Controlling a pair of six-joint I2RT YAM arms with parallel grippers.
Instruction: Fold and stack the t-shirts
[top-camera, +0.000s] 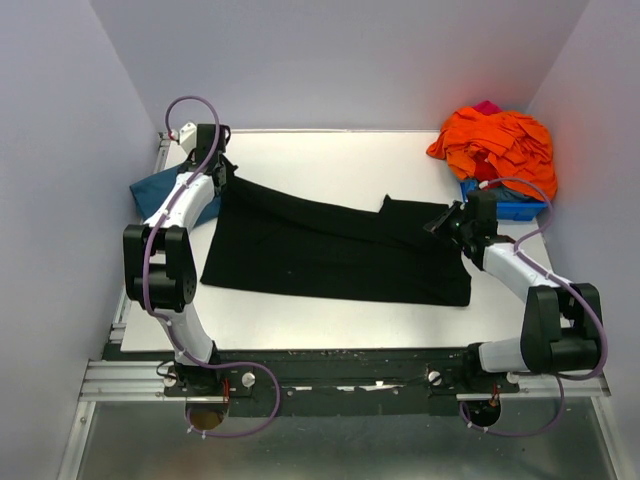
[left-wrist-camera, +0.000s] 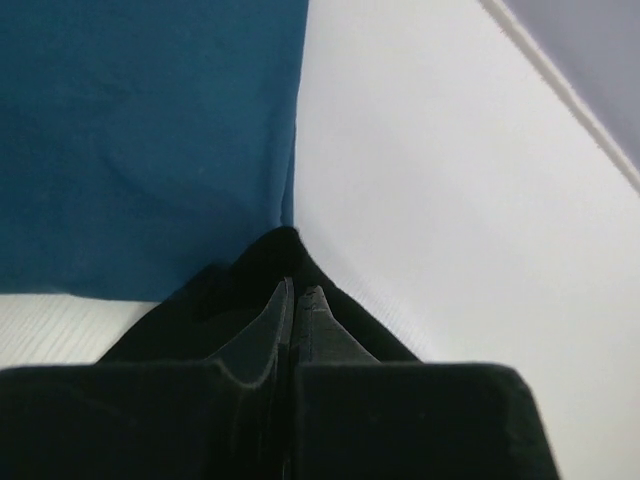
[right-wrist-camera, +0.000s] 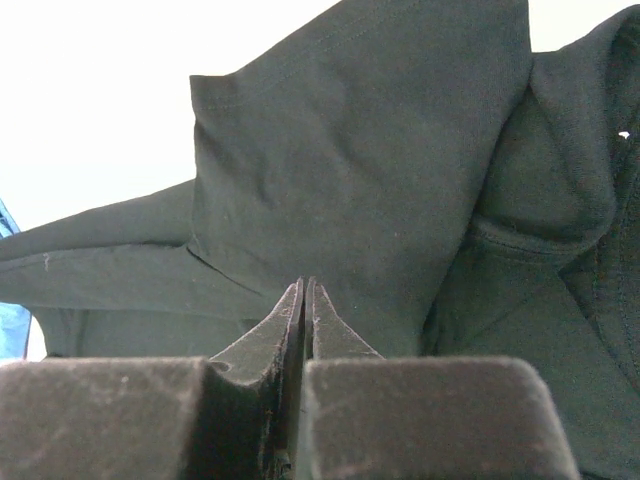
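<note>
A black T-shirt (top-camera: 310, 255) lies spread across the white table, its upper edge partly folded over. My left gripper (top-camera: 230, 172) is at the shirt's upper left corner, its fingers together on the dark cloth (left-wrist-camera: 272, 255), which rises toward them. Over the right part of the shirt stands my right gripper (top-camera: 435, 228). Its fingertips are close together, with a narrow gap, above a folded flap (right-wrist-camera: 330, 170). Whether cloth lies between them is hidden.
At the left, a folded blue shirt (top-camera: 152, 194) lies beside the black one, partly under the left arm. A blue bin (top-camera: 518, 211) heaped with orange clothes (top-camera: 500, 145) stands at the back right. White table (top-camera: 310, 165) is bare behind the shirt.
</note>
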